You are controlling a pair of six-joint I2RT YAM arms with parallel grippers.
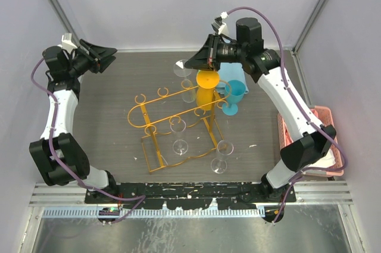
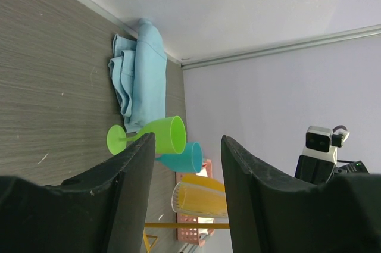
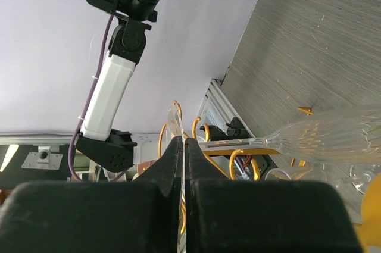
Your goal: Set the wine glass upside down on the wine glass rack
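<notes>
My right gripper [image 1: 193, 62] is shut on a clear wine glass [image 1: 181, 69] at the back of the yellow wine glass rack [image 1: 178, 114]; its foot is up and its bowl hangs downward near the rack's upper rings. In the right wrist view the glass shows edge-on between the fingertips. My left gripper [image 1: 101, 56] is open and empty at the left, well away from the rack.
A yellow glass [image 1: 205, 86] hangs upside down at the rack's right, a blue goblet [image 1: 234, 95] stands beside it. Clear glasses [image 1: 220, 158] stand in front, a folded cloth [image 1: 232, 68] behind, a pink basket [image 1: 327, 116] at right. The left floor is clear.
</notes>
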